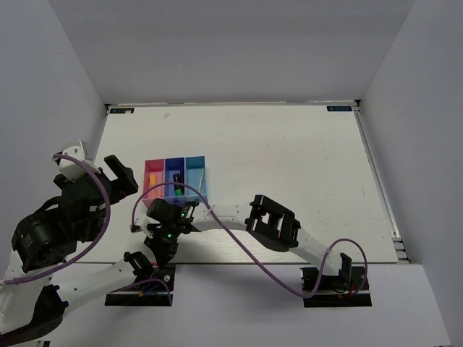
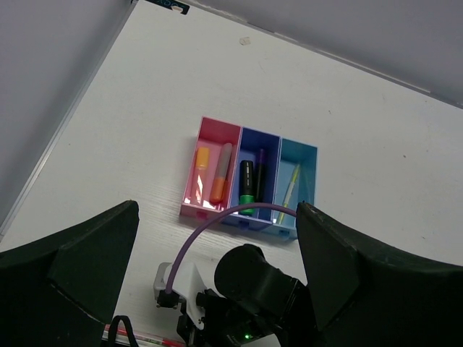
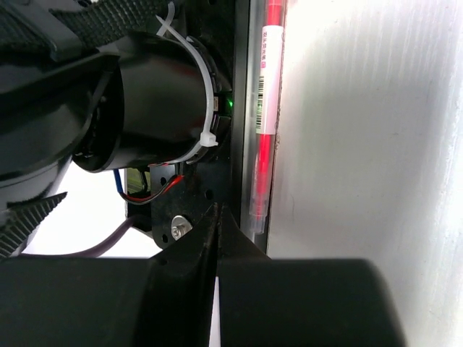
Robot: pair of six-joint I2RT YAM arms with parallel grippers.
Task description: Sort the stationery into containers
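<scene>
A red pen with a white label (image 3: 268, 79) lies along the table's front edge beside the left arm's base. My right gripper is shut near the pen's end, with nothing showing between its fingers. A three-part box holds stationery: an orange highlighter (image 2: 200, 173) and an orange-and-grey marker (image 2: 221, 173) in the pink compartment (image 2: 217, 129), a black-and-green marker (image 2: 247, 186) and a dark purple pen (image 2: 260, 173) in the blue one, a yellowish pencil (image 2: 291, 184) in the light blue one. My left gripper (image 1: 119, 176) stands open and empty, left of the box.
The right arm (image 1: 239, 217) stretches low across the front of the table, just before the box. Bare table (image 1: 289, 159) spreads to the right and behind. The left arm's base (image 1: 141, 289) sits beyond the front edge.
</scene>
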